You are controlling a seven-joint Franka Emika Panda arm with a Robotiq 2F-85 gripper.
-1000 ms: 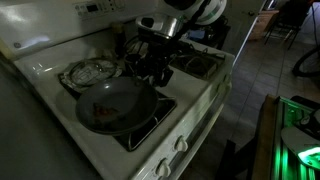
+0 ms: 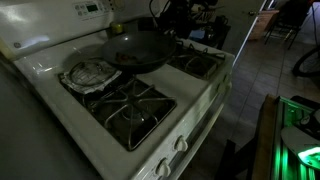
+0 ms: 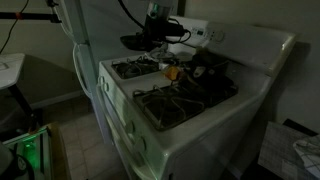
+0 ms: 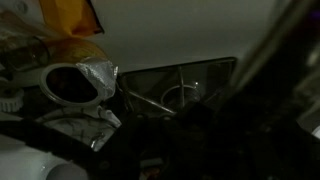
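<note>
A dark, round frying pan [image 2: 140,50] hangs above the back of the stove, with small dark reddish bits [image 2: 127,59] in it. In exterior view 2 the pan [image 3: 140,43] appears raised over the far burners. My gripper [image 3: 156,36] is beside the pan and shut on it, apparently at its handle; the exact contact is too dark to see. The wrist view is dim, and its blurred dark shapes do not show the fingertips clearly.
The front burner grate [image 2: 130,110] of the stove is bare. A foil-like round cover [image 2: 88,75] lies on the burner behind it. An orange item [image 3: 172,73] and a dark pot [image 3: 208,68] stand on the stove. Knobs [image 2: 181,144] line its front edge.
The pan has moved from over the front burner toward the back of the stove, slightly right in exterior view 1, uncovering that burner. My gripper and arm have moved back with it.
</note>
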